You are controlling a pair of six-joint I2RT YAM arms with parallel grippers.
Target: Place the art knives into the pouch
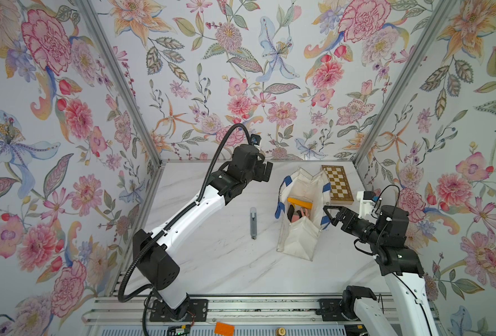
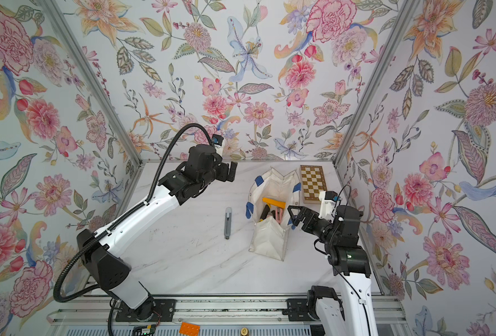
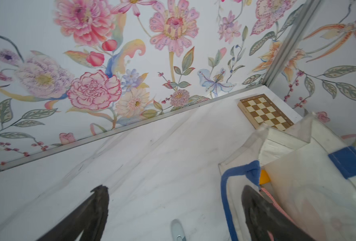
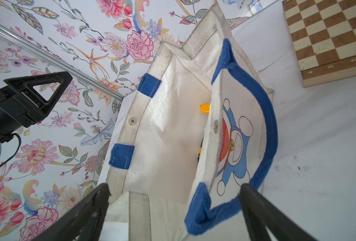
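The grey-blue art knife [image 1: 253, 223] lies on the table, left of the pouch; its tip end also shows at the bottom of the left wrist view. A cream pouch [image 2: 268, 239] with blue trim stands with its mouth spread, an orange item [image 2: 272, 202] and pink and dark items inside. My left gripper hangs over the back of the table, open and empty, left of the pouch mouth. At the pouch's right side my right gripper is open, with the pouch's edge in view between its fingers and nothing gripped.
A chessboard [image 1: 337, 183] lies at the back right, behind the pouch. Marble table [image 2: 175, 246] is bare around the knife and to its left. Flowered walls close in the back and sides.
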